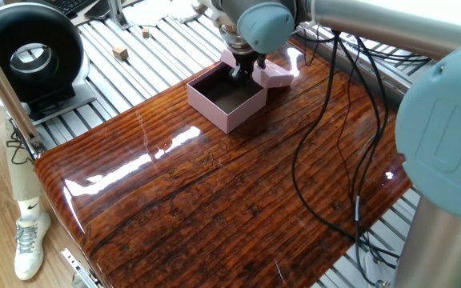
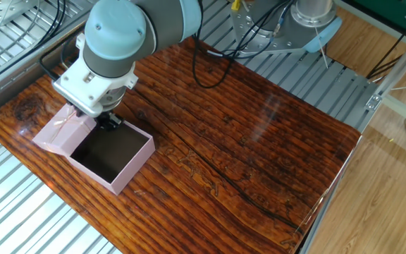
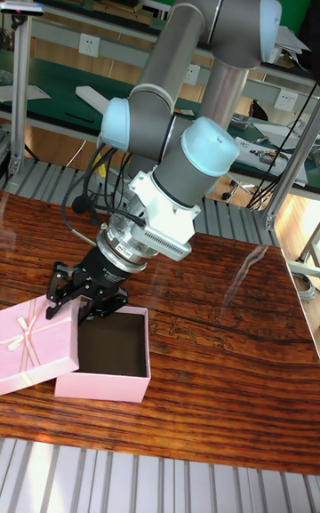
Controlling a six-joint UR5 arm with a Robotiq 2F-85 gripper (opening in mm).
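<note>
A pink box (image 1: pixel 227 122) stands on the glossy wooden table, its dark inside facing up and empty as far as it shows. Its pink lid (image 3: pixel 33 347), tied with a pale ribbon bow, leans tilted against one side of the box, partly over the rim. My black gripper (image 3: pixel 71 312) points down where lid and box meet. In exterior view 3 its fingers stand apart, one by the lid's edge and the other over the box opening. Whether they touch the lid is hard to tell. In exterior view 2 the wrist hides most of the gripper (image 2: pixel 99 121).
Most of the wooden table (image 1: pixel 214 208) is bare. Black cables (image 1: pixel 298 160) hang across its side near the arm's base. Two small wooden blocks (image 1: pixel 120 54) and a black ring-shaped device (image 1: pixel 30 56) are beyond the table on the slatted metal surface.
</note>
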